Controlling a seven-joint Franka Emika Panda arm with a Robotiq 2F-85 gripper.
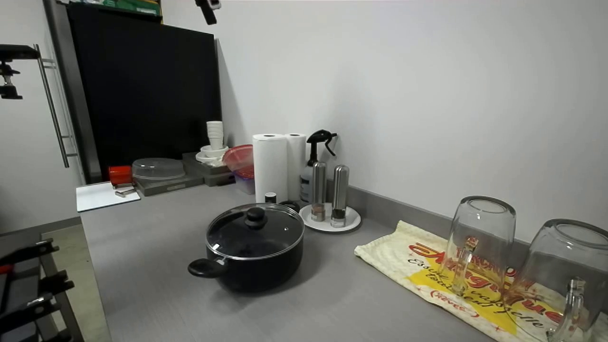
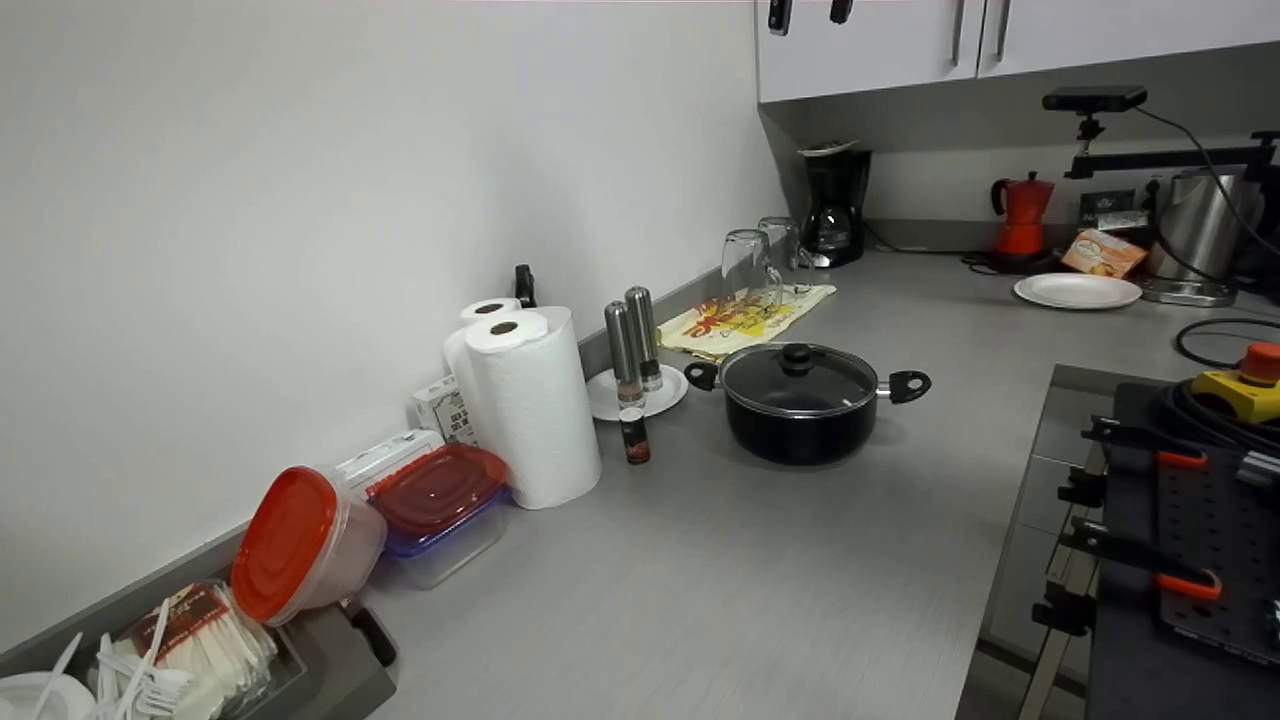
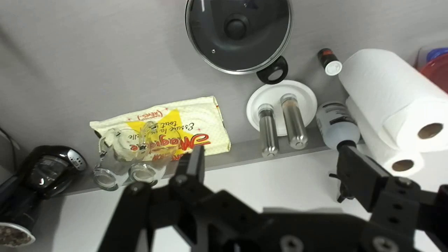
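High above the counter, my gripper stands open, its two fingers [image 2: 780, 14] wide apart and nothing between them. Only its tips reach into the top of both exterior views. A black pot [image 1: 259, 268] with a glass lid [image 1: 233, 231] and a black knob [image 1: 256, 215] sits on the grey counter. Behind it, two steel grinders [image 1: 340, 194] stand on a white plate [image 1: 325, 227]. Two upside-down glass mugs [image 1: 481, 239] rest on a yellow and cream cloth [image 1: 407, 251].
Paper towel rolls [image 2: 534, 408], a small spice jar [image 2: 633, 438] and a spray bottle [image 1: 308, 179] stand near the wall. Red-lidded containers [image 2: 438, 492] lie farther along. A coffee maker [image 2: 836, 204] occupies the far corner. The counter's front stretch is clear.
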